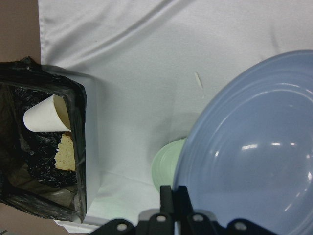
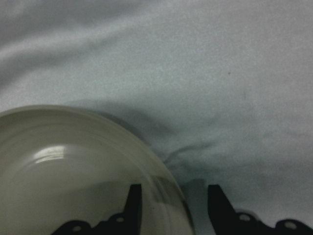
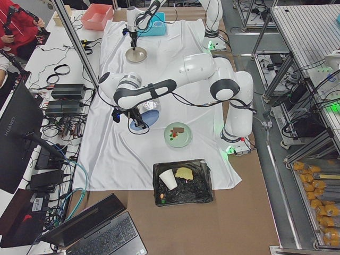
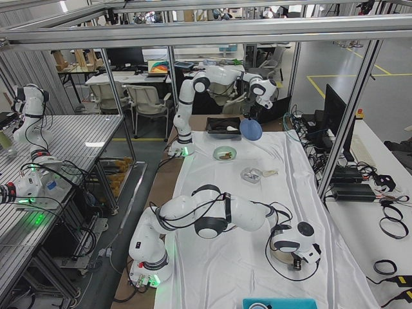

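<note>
My left gripper is shut on the rim of a blue plate [image 1: 252, 152], which it holds raised and tilted in the camera right view [image 4: 251, 129]. My right gripper stands open low over the edge of a beige metallic-looking plate [image 2: 73, 166], one finger either side of its rim. A green plate [image 3: 173, 139] with small brown, red and green pieces lies on the white cloth. A black-lined bin [image 3: 196, 194] holds a white cup [image 3: 168, 179] and a yellow piece [image 3: 184, 173].
A clear crumpled item [image 4: 251, 174] lies mid-cloth. A blue container [image 4: 280, 304] sits beyond the right arm. A laptop [image 3: 106, 234] stands by the bin, a monitor and electronics along one side. The cloth around the green plate is mostly clear.
</note>
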